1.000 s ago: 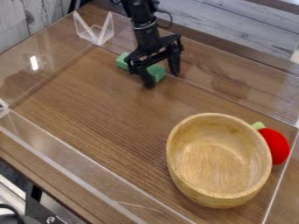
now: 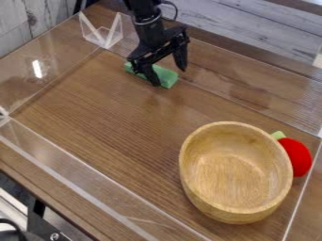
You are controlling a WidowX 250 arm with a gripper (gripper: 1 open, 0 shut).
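Observation:
My black gripper (image 2: 161, 56) hangs over a green block (image 2: 161, 77) near the back middle of the wooden table, its fingers apart and around or just above the block. Whether the fingers touch the block is too small to tell. The arm reaches down from the top of the camera view.
A wooden bowl (image 2: 236, 171) stands at the front right, with a red object (image 2: 295, 155) with a green part beside it. A clear wire-like holder (image 2: 101, 28) sits at the back left. The table's middle and left are clear.
The gripper has moved a little up and to the left since about a second ago. The bowl and red object have not moved.

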